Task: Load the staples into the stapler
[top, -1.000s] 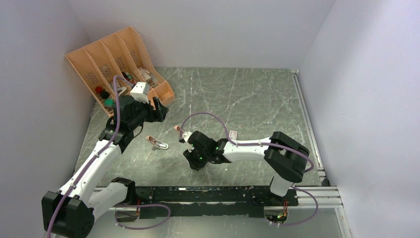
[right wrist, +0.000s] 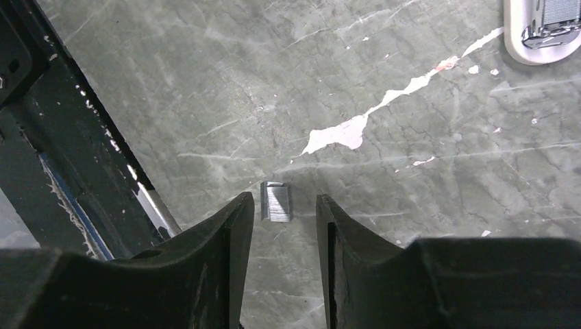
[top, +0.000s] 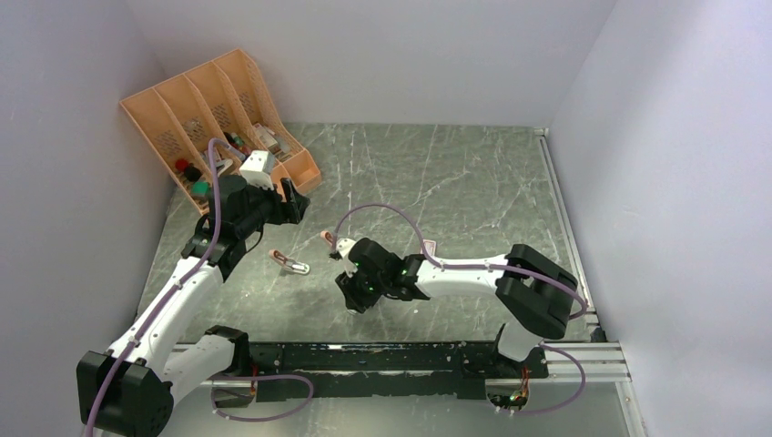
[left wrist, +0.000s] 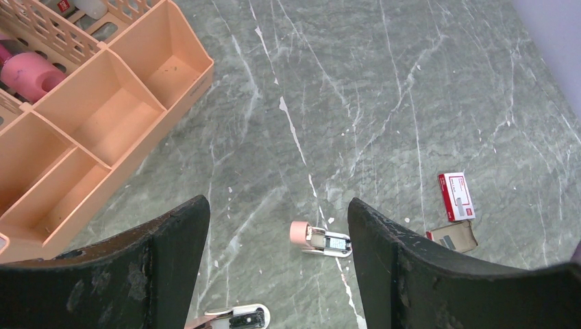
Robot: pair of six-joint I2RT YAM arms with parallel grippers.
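Note:
In the right wrist view, a small silver block of staples lies on the grey marbled table, just beyond the gap of my right gripper. That gripper is open, its fingers apart and nothing between them. From above, the right gripper is low near the table's front, hiding most of the block. A pink and white stapler lies opened to its left, and a second pink stapler is behind. My left gripper is open and empty, high above the table.
A peach divided organizer fills the back left. A red and white box and a brownish flat piece lie at the right in the left wrist view. A black rail edges the table. Much of the back right is clear.
My right gripper has shifted slightly near the staples block; its elbow moved a little right. The left arm and the staplers have stayed still.

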